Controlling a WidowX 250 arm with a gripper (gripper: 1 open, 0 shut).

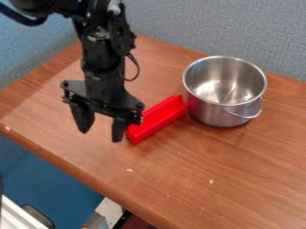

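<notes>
My black gripper (100,128) hangs over the left part of the wooden table, fingers pointing down and spread open, with nothing seen between them. A red elongated object (159,116) lies diagonally on the table just right of the gripper, partly behind it at its lower end. A steel pot (225,91) with a wire handle stands to the right of the red object, near the back of the table.
The wooden table (216,179) is clear in the front right and at the far left. Its left edge drops to a blue floor, with some white and dark items at the lower left. A grey wall runs along the back.
</notes>
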